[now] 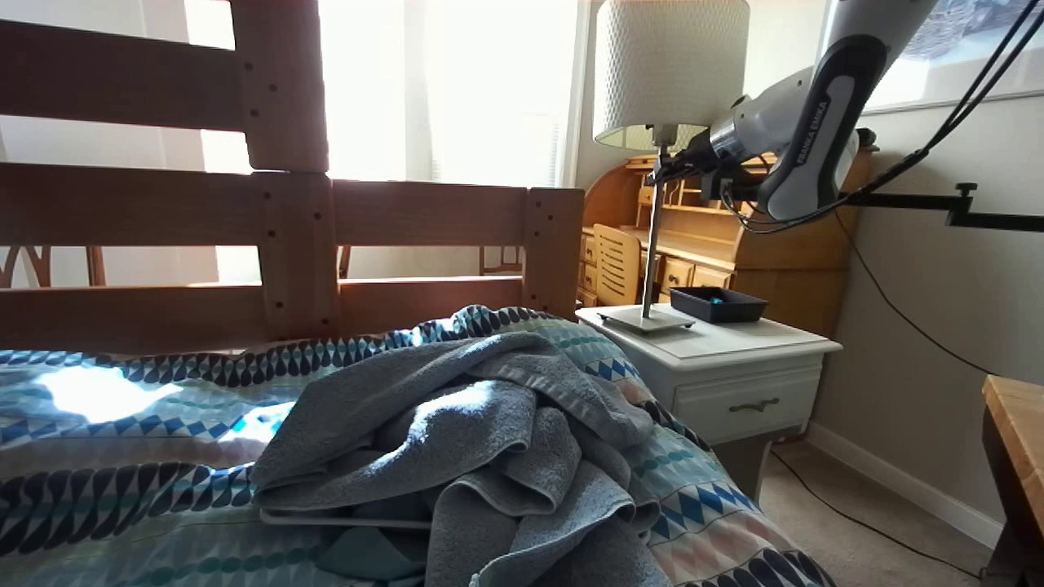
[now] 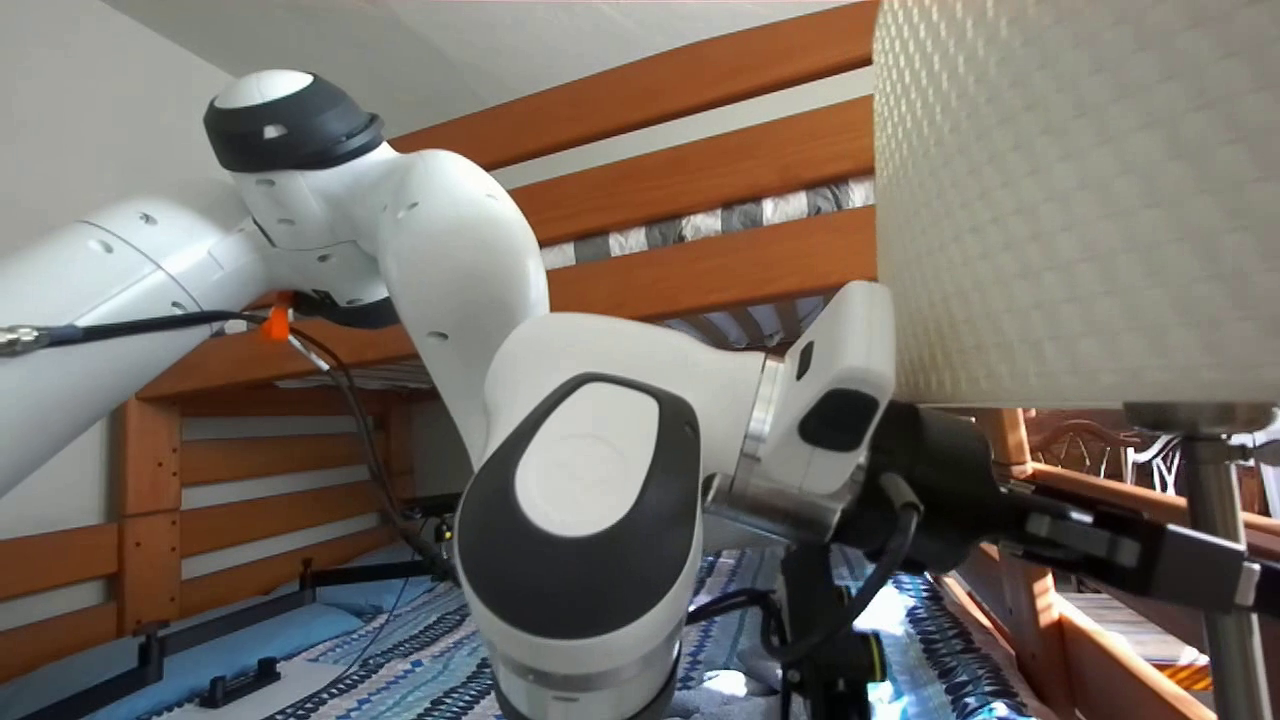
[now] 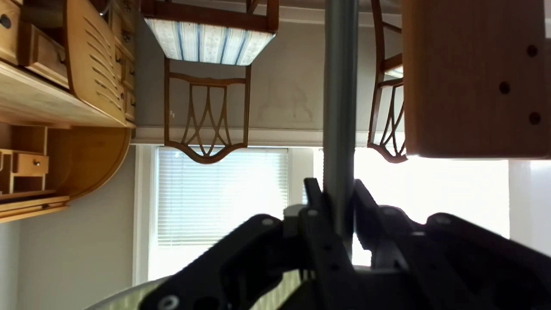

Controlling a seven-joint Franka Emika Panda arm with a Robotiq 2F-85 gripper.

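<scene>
A table lamp with a textured off-white shade [image 1: 670,63] stands on the nightstand [image 1: 758,343], its flat square base [image 1: 646,319] near the left edge. My gripper [image 1: 657,176] is shut on the lamp's thin metal pole, not far below the shade. In the wrist view, the pole [image 3: 341,103] runs between the two black fingers, and part of the shade shows at the bottom. Exterior view 2 shows the shade [image 2: 1068,204] large at the right, with the gripper reaching the pole [image 2: 1236,654] beneath it. The pole leans slightly in exterior view 1.
A black tray [image 1: 719,304] sits right of the lamp base. The bed with a crumpled grey towel [image 1: 470,430] lies to the left, below a wooden bed frame [image 1: 431,214]. Behind the nightstand is a wooden desk [image 1: 793,244].
</scene>
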